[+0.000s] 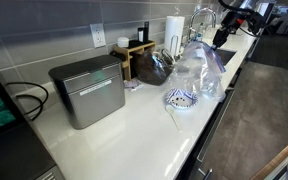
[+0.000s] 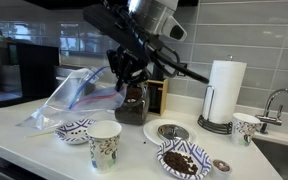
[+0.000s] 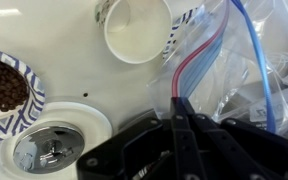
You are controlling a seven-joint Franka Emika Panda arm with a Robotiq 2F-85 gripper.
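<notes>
A clear zip bag (image 2: 96,98) hangs from my gripper (image 2: 122,80), which is shut on its edge above the counter. In the wrist view the bag's red and blue zip strips run up and away from the closed fingertips (image 3: 180,103), and the clear plastic (image 3: 246,75) spreads to the right. The bag's mouth looks parted there. In exterior view 1 the bag (image 1: 208,68) is held off the counter, just behind the patterned bowl (image 1: 181,98). Whether anything lies inside the bag is hard to tell.
A patterned paper cup (image 2: 105,147) stands on the white counter, with a bowl of coffee beans (image 2: 185,158) to its right. A paper towel roll (image 2: 222,92), a second cup (image 2: 246,128) and the faucet (image 2: 273,108) are farther right. The counter's near stretch (image 1: 114,145) is clear.
</notes>
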